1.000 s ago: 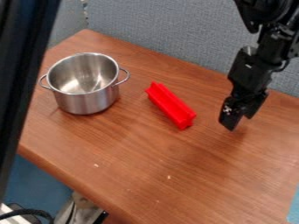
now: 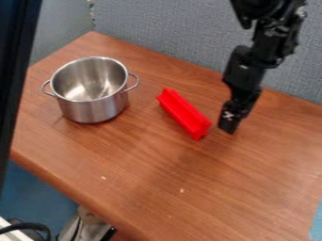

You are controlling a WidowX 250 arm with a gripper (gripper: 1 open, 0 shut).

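A red elongated block (image 2: 184,113) lies diagonally on the wooden table (image 2: 151,188), right of the centre-left. My black gripper (image 2: 229,119) hangs from the upper right, low over the table just to the right of the red block. Its fingers are dark and small in view, so whether they are open or shut is unclear. A steel pot (image 2: 88,105) with two handles stands empty on the left.
A grey padded wall (image 2: 164,28) runs behind the table. The front and right of the table are clear. Cables lie beyond the lower left edge, and a dark upright bar borders the far left.
The arm and gripper have moved left, closer to the red block. The block and pot stay where they were.
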